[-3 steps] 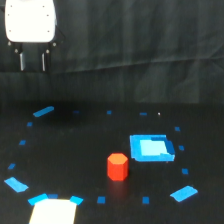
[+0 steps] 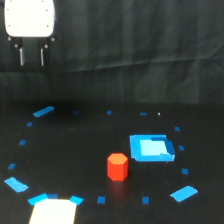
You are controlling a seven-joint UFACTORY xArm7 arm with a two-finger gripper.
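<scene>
High at the upper left hangs my gripper point(image 2: 32, 57), its two thin fingers point(image 2: 21, 56) pointing down and set apart. It is open, with nothing between them. Well below and to its right, a red block point(image 2: 117, 167) with a many-sided top stands on the black table point(image 2: 75, 155). Behind it, to the right, lies a bright blue square outline point(image 2: 137, 139) with a white patch point(image 2: 153, 147) inside. I cannot tell whether that square is flat or a shallow tray.
A pale, cream-white block point(image 2: 53, 212) is cut off by the bottom edge at front left. Small blue marks dot the table, with longer blue strips point(image 2: 184, 193) near its corners. A dark curtain point(image 2: 140, 55) hangs behind. The table's middle left is clear.
My gripper has risen slightly, its fingers still apart. The red block, the blue square and the pale block have stayed where they were.
</scene>
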